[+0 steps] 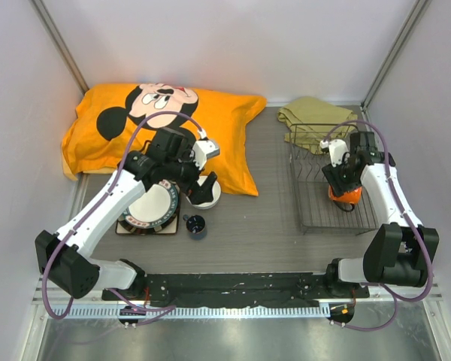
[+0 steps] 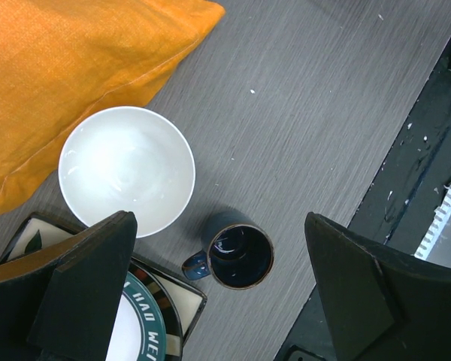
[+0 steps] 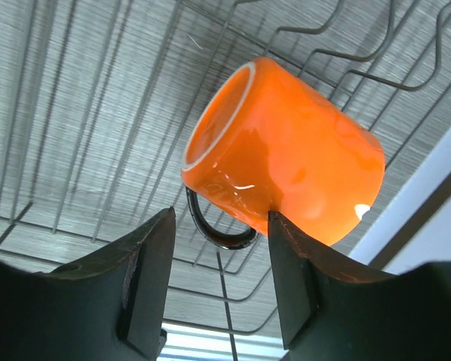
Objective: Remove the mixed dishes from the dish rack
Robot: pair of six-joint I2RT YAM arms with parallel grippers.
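An orange mug (image 3: 293, 150) lies on its side in the wire dish rack (image 1: 304, 224), its dark curved handle showing beneath it. My right gripper hangs over it, fingers apart, the right fingertip at the mug's lower body; whether it touches is unclear. My left gripper is open above a white bowl (image 2: 126, 162) and a dark blue mug (image 2: 240, 256) on the grey surface. Stacked plates (image 1: 148, 204) lie at the left, partly under the left arm.
An orange Mickey cloth (image 1: 233, 135) covers the back left. An olive cloth (image 1: 308, 113) lies behind the rack. The middle of the surface between bowl and rack is clear.
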